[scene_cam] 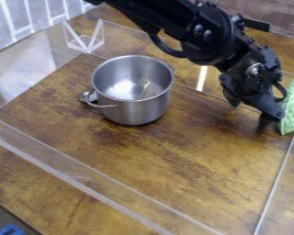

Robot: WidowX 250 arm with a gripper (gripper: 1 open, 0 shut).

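Note:
A black robot arm reaches from the top across to the right side, where its gripper (255, 103) hangs low over the wooden table beside a pale green object (288, 92) at the right edge. The gripper is dark and its fingers are hard to make out; I see nothing clearly held between them. A steel pot (132, 106) with side handles stands left of centre, holding a small thin light item.
Clear plastic edges (58, 161) run along the left and right of the wooden work area (150, 174). The front middle is free. A small blue object (7, 229) sits at the bottom left corner.

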